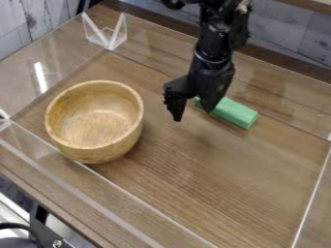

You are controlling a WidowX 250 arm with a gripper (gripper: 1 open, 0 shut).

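Note:
My black gripper point(189, 100) hangs from the upper middle, low over the wooden table, its fingers open at the left end of a green block point(231, 113). The block lies at a slant, partly hidden behind the gripper; whether the fingers touch it I cannot tell. A large wooden bowl point(93, 141) stands to the left of the gripper.
A clear plastic stand point(106, 29) sits at the back left. The table point(220, 189) is clear in front and to the right. Black cables lie at the lower left edge.

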